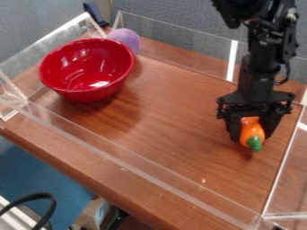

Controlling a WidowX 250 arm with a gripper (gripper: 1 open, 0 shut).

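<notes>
The black gripper (252, 117) hangs at the right side of the wooden table, low over an orange carrot-like toy (250, 135) with a green tip, its fingers down around the toy's upper part. Whether the fingers are closed on it is hard to tell. A red bowl (86, 65) stands at the upper left of the table.
A purple rounded object (124, 39) lies behind the bowl. Clear plastic walls edge the wooden table (144, 144). The middle of the table is free. A black cable and other items sit off the table at lower left.
</notes>
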